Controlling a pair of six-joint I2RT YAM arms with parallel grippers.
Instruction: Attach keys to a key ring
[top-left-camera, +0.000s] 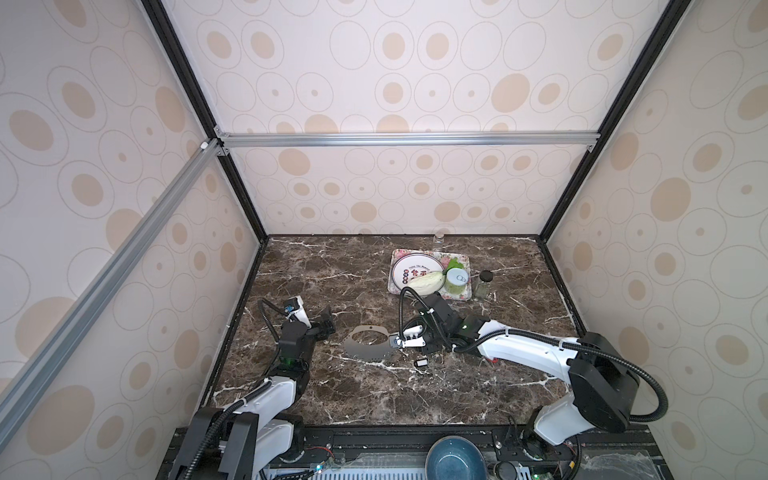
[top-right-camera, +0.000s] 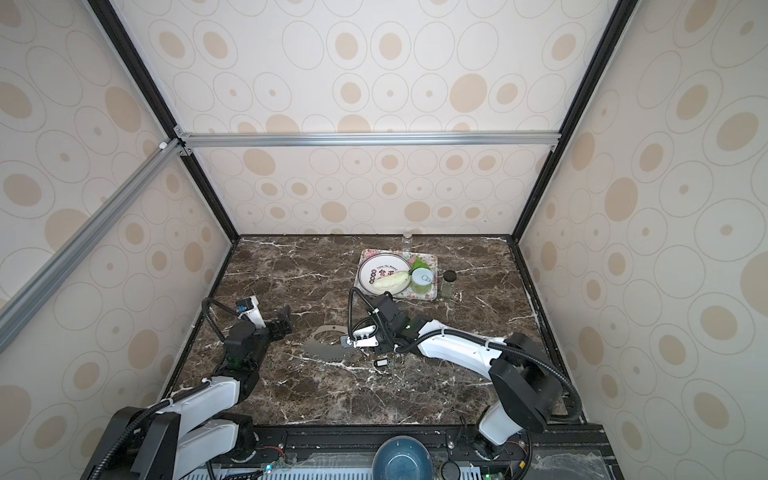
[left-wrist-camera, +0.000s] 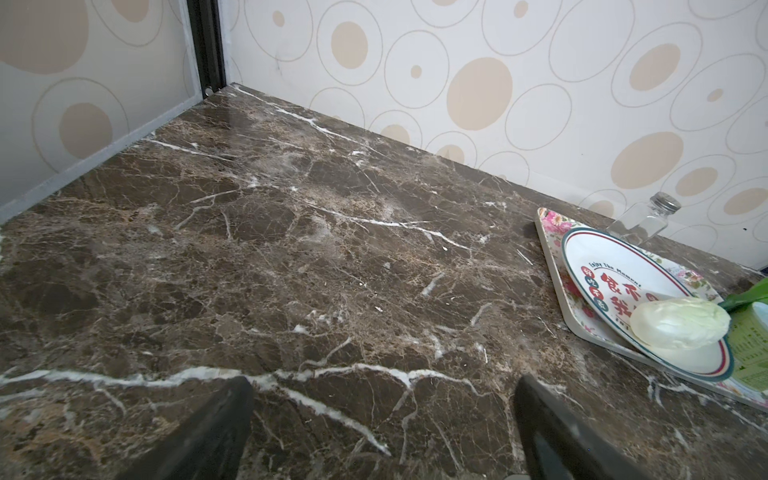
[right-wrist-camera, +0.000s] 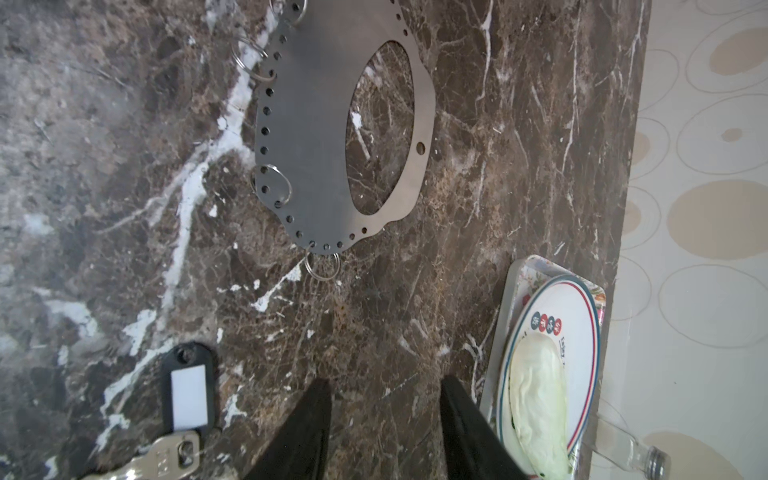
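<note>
A flat grey metal plate (right-wrist-camera: 304, 136) with a large oval cutout lies on the marble table. Several thin metal rings hang at its holed edge, one of them a small ring (right-wrist-camera: 323, 266) at the near end. Beside it, apart from the plate, rests a black tag (right-wrist-camera: 189, 388) with a white label. The head of a silver key (right-wrist-camera: 172, 457) shows just below the tag, partly cut off by the frame. My right gripper is open above bare table, its fingers empty. Over the left of the table, my left gripper stands wide open and empty.
A floral tray (top-left-camera: 393, 281) at the back holds a white dish (top-left-camera: 408, 269), a cabbage (top-left-camera: 425, 282) and a green can (top-left-camera: 457, 280). A dark-capped jar (top-left-camera: 484, 282) stands to its right. Much of the left and back-left table is clear.
</note>
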